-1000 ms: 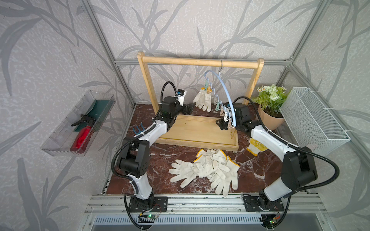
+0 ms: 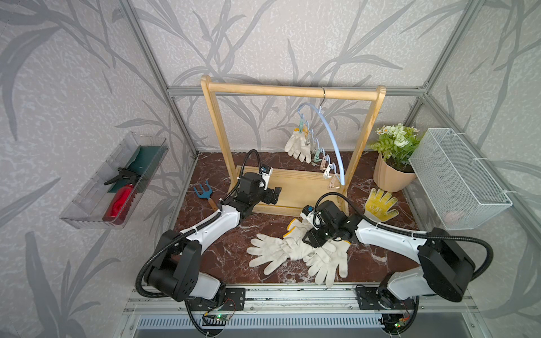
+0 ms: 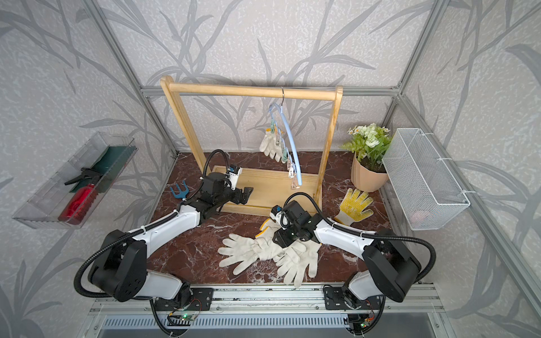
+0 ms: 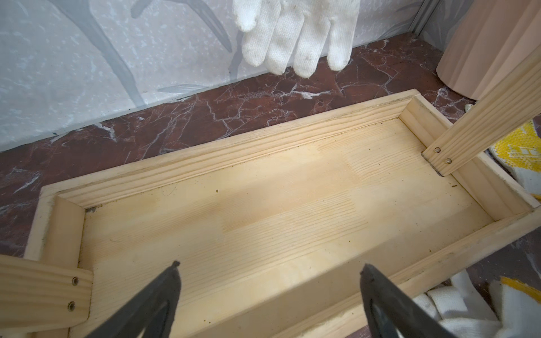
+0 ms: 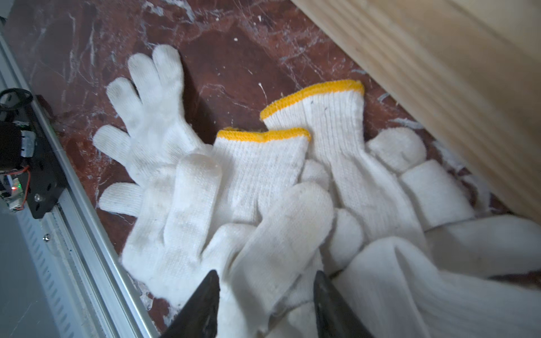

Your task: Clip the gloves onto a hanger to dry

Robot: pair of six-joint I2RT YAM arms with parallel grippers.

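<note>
A blue hanger with several clips hangs from the wooden rack; a white glove is clipped at its far end. White knitted gloves with yellow cuffs lie heaped at the front. My left gripper is open and empty over the rack's tray, below and left of the hanging glove. My right gripper hovers low at the pile, fingers apart over a glove finger; whether they touch it I cannot tell.
A flower pot, yellow glove and mesh basket stand or lie right. A blue fork lies left, below a clear wall bin.
My right gripper has come down and toward the front-left from beside the hanger to the glove pile. My left gripper has lowered and moved slightly toward the front.
</note>
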